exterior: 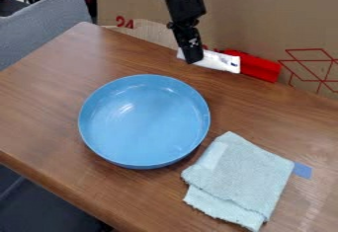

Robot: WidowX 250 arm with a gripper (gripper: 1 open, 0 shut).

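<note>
My black gripper (193,50) hangs from the top centre over the back of the wooden table, at the left end of a white packet (215,60); whether it touches the packet or how its fingers stand is too small to tell. A red object (260,66) lies to the right of the packet. A blue plate (144,120) sits in the middle of the table, and a folded pale cloth (240,180) lies at the front right.
A cardboard panel (301,24) stands along the back. A grey fabric surface (40,38) borders the table at left. The table's left part (59,108) is clear.
</note>
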